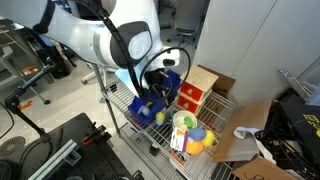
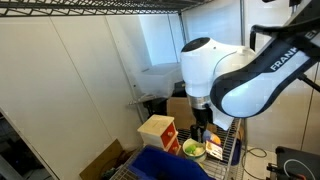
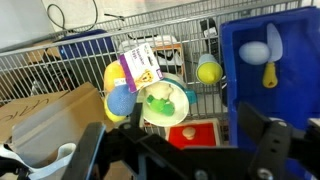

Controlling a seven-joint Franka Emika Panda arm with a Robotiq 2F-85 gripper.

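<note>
My gripper is open above the wire rack, its dark fingers spread at the bottom of the wrist view with nothing held. Ahead of it lies a cream-white bowl with a green item inside. A yellow cup-like object sits to the bowl's right. On the far right is a blue bin holding a white rounded item and a yellow-handled one. In exterior view 1 the arm partly hides this bin.
A printed card, a blue ball and a yellow ball crowd the bowl's left. The red and wooden box stands just below the bowl in the wrist view, near the gripper. Open cardboard lies at the right, with bare rack in front.
</note>
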